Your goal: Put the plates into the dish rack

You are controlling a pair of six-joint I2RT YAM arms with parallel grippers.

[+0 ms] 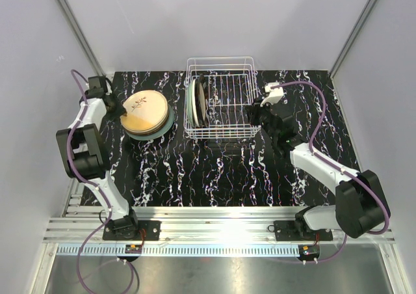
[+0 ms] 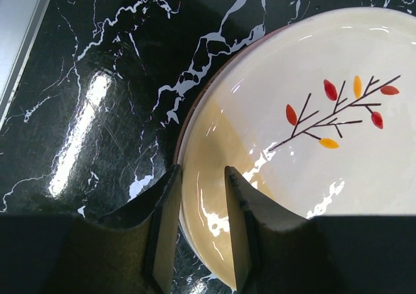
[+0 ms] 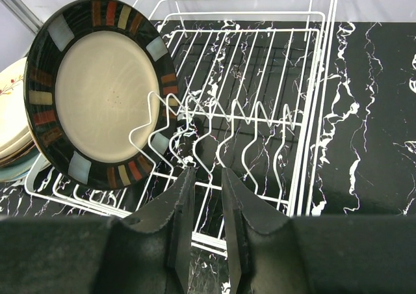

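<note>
A stack of plates [image 1: 144, 108] lies on the left of the counter, topped by a cream plate with a leaf sprig [image 2: 338, 157]. My left gripper is at the stack's left rim, part open, one finger at the edge and the other over the top plate. The white dish rack [image 1: 227, 131] holds several plates upright in its left part, including a dark-rimmed plate [image 3: 104, 95]. My right gripper hangs by the rack's right side, fingers a little apart, nothing seen between them.
Black marble counter [image 1: 214, 173] is clear in front of the rack and to its right [image 3: 374, 112]. Walls bound the counter behind and at both sides.
</note>
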